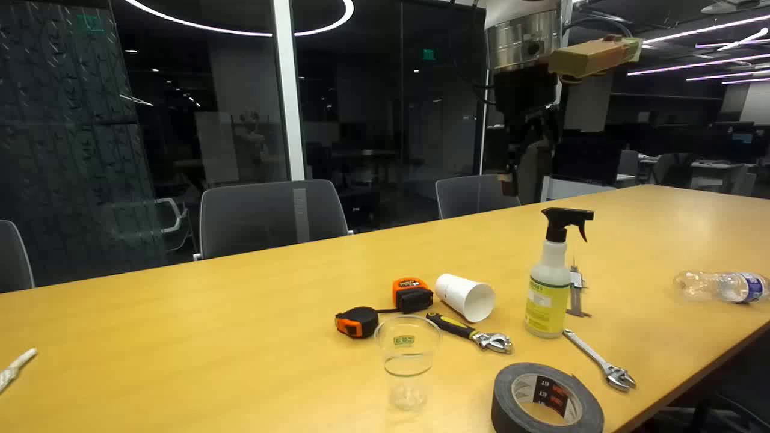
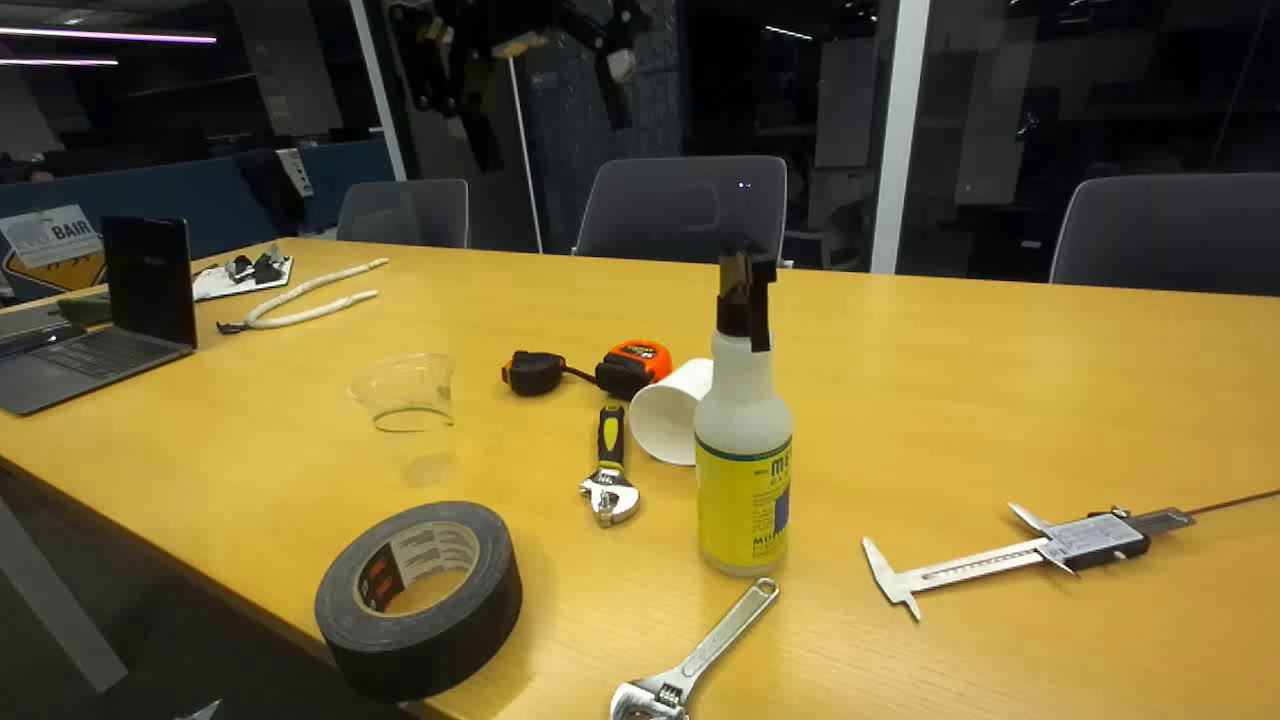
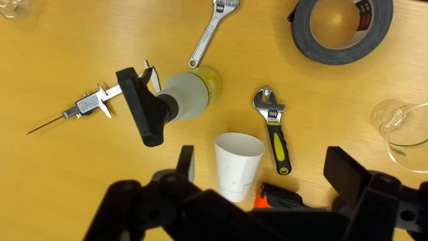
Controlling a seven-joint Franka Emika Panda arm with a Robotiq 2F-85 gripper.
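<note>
My gripper stands open high over the table, with nothing between its fingers. Beneath it in the wrist view, a white paper cup (image 3: 237, 168) lies on its side, beside an adjustable wrench with a black and yellow handle (image 3: 279, 146). A spray bottle with a yellow label (image 2: 744, 480) stands upright near the cup. Two orange and black tape measures show in exterior view 1, one upright (image 1: 411, 295) and one closer to the clear plastic cup (image 1: 408, 346). My arm partly covers the tape measures in the wrist view.
A roll of dark tape (image 2: 384, 654), a plain metal wrench (image 2: 708, 654) and a caliper (image 2: 1020, 562) lie around the bottle. A plastic bottle (image 1: 718, 286) lies near the right edge. A laptop (image 2: 150, 288) and white rope (image 2: 306, 314) sit at the far left. The back of the table is clear.
</note>
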